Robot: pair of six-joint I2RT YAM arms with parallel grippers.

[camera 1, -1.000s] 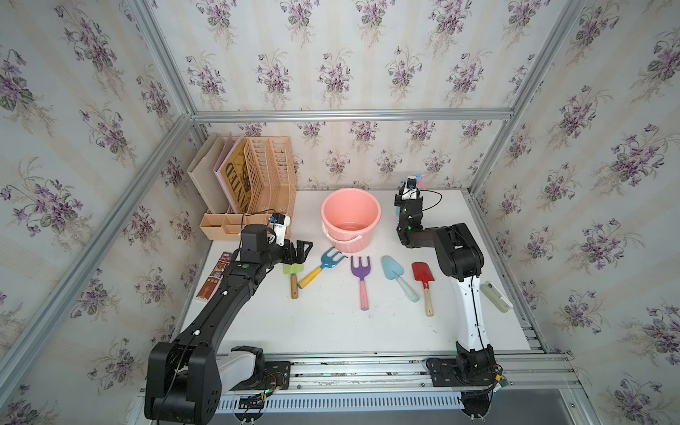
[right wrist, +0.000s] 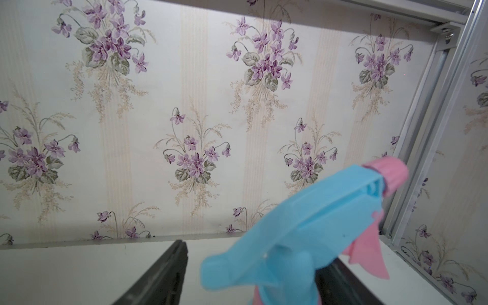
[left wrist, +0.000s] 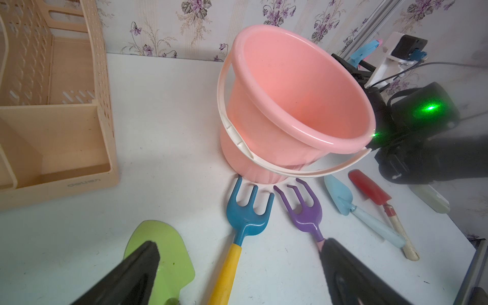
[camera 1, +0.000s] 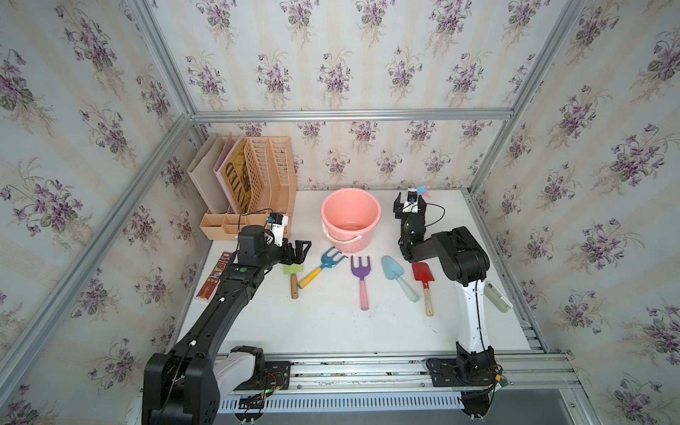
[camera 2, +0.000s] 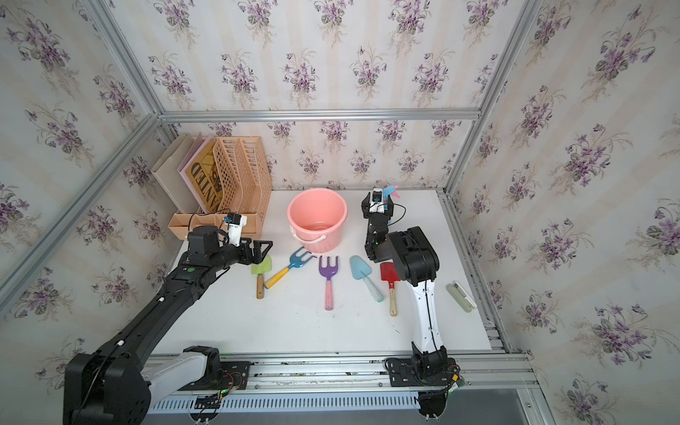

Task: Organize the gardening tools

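My left gripper (camera 1: 302, 249) hangs open over a green trowel (left wrist: 157, 259). My right gripper (camera 1: 409, 199) is at the back right, at a blue-and-pink object (right wrist: 305, 218), possibly a spray bottle; whether it grips it is unclear. A blue fork (left wrist: 246, 218), a purple fork (left wrist: 305, 218), a light blue trowel (camera 1: 391, 267) and a red trowel (camera 1: 422, 272) lie in a row on the table, in front of the pink bucket (camera 1: 350, 205).
A beige plastic organizer (camera 1: 276, 170) with folders stands at the back left. A pale green object (camera 2: 460, 297) lies at the right edge. The table's front is clear.
My right arm has shifted slightly toward the front, its gripper lower in the top left view. The left arm has barely moved.
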